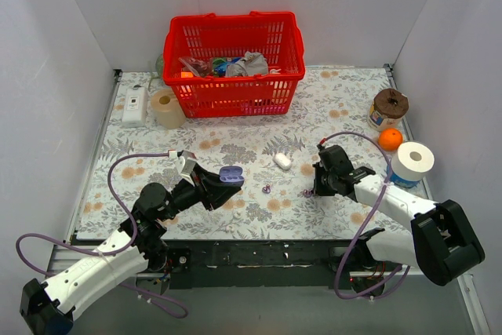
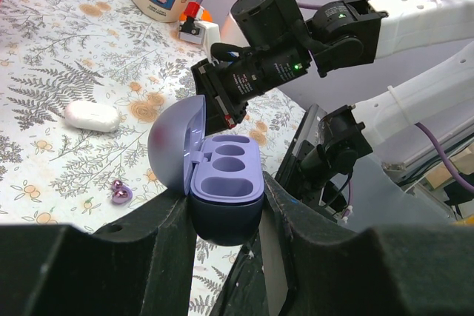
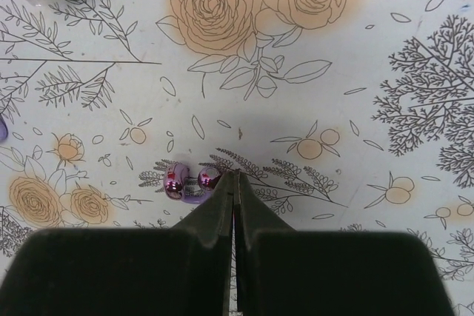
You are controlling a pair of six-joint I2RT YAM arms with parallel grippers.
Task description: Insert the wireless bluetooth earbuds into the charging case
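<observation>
The purple charging case is held up with its lid raised and its slots showing; my left gripper is shut on it. One purple earbud lies on the table between the two arms, also visible as a small earbud in the left wrist view. A second shiny purple earbud lies on the table right at the tips of my right gripper. Those fingers are pressed together, pointing down, with the earbud beside and partly behind their left side. Nothing shows between them.
A smooth white object lies behind the earbuds. The red basket stands at the back. Along the right side are a brown-lidded jar, an orange and a paper roll. Bare patterned tabletop surrounds the earbuds.
</observation>
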